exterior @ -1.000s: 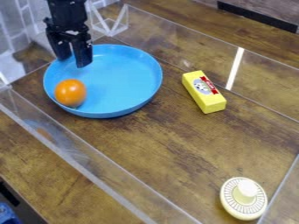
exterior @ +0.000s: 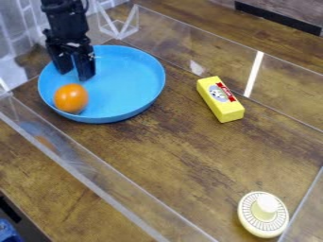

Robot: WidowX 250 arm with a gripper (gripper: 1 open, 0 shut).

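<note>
My dark gripper (exterior: 74,59) reaches down at the upper left over the back left rim of a blue round plate (exterior: 127,83); whether its fingers touch the rim or hold it is unclear at this size. An orange ball (exterior: 71,97) sits in the front left part of the plate.
A yellow box (exterior: 220,98) with a red and white label lies to the right of the plate. A white round lid-like object (exterior: 263,215) is at the bottom right. Clear panels edge the wooden surface; its middle is bare.
The blue plate, with the orange ball in it, has shifted to the left. My gripper has moved slightly down at the plate's back left.
</note>
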